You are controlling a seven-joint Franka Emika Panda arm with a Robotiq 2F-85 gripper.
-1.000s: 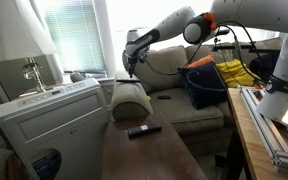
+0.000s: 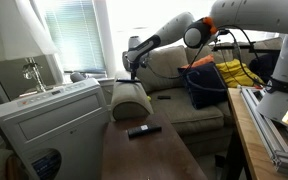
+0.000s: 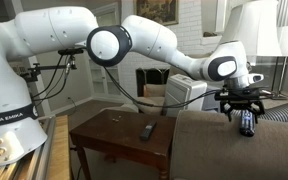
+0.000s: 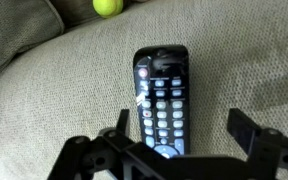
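Observation:
A black remote with pale buttons [image 4: 164, 105] lies on the grey fabric of the sofa arm [image 3: 199, 135]. My gripper is open over its lower end in the wrist view, one finger to either side and fabric showing between each finger and the remote. Seen from exterior view 2, the same remote [image 3: 247, 124] is at the top of the sofa arm, under the open fingers. The gripper looks small and far off in exterior view 1, close above the sofa arm [image 2: 130, 100].
Another dark remote [image 2: 144, 130] rests on the brown table [image 2: 149, 155]. A small dark object [image 2: 164, 97] is on the sofa seat. Cushions [image 2: 206, 85] crowd the sofa's right side. A yellow-green ball [image 4: 108, 6] shows at the wrist view's top edge. A lamp [image 2: 29, 45] stands left.
The arm's far end and gripper have moved slightly lower in exterior view 1. The table and the remote on it look unchanged.

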